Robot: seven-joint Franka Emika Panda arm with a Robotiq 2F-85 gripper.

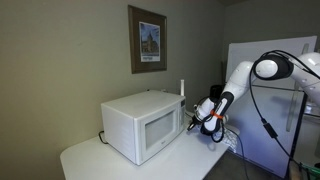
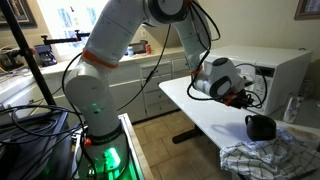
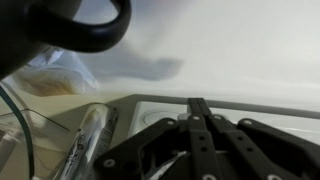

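Low over the white table (image 2: 215, 112), my gripper is shut, and nothing shows between its fingers. The white microwave (image 1: 150, 127) stands on the table beside the gripper, its door facing the open tabletop. A black pot or kettle (image 2: 260, 128) rests on a patterned cloth (image 2: 265, 158) near the gripper, apart from it. In the wrist view a dark rounded vessel with a handle (image 3: 100, 32) fills the upper left, clear of the fingers. The fingertips are too small to make out in either exterior view.
A shiny roll or package (image 3: 88, 140) and a crumpled clear bag (image 3: 55, 75) lie at the left of the wrist view. Bare tabletop stretches in front of the microwave. A white refrigerator (image 1: 270, 105) stands behind the arm.
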